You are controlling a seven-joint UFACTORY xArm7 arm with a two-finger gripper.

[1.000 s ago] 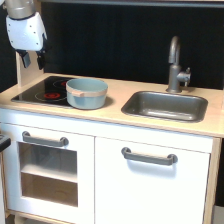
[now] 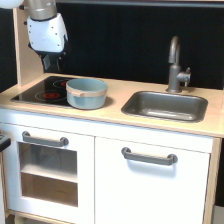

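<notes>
A blue-grey pot (image 2: 87,97) with a pale handle on its rim stands on the counter, at the right edge of the black cooktop (image 2: 45,92). Inside the pot no contents can be made out. Up at the left hangs the white arm, and my dark gripper (image 2: 52,63) points down from it, above the back of the cooktop and apart from the pot. Against the black backdrop its fingers are too small and dark to show how they stand.
To the right, a dark sink (image 2: 165,105) is set into the wooden counter (image 2: 125,92), with a tall grey faucet (image 2: 176,65) behind it. Below are white cabinet doors with grey handles (image 2: 150,157). Bare counter lies between pot and sink.
My arm and gripper have moved to the right and are now nearer the pot. The pot, sink and cabinet doors look unchanged.
</notes>
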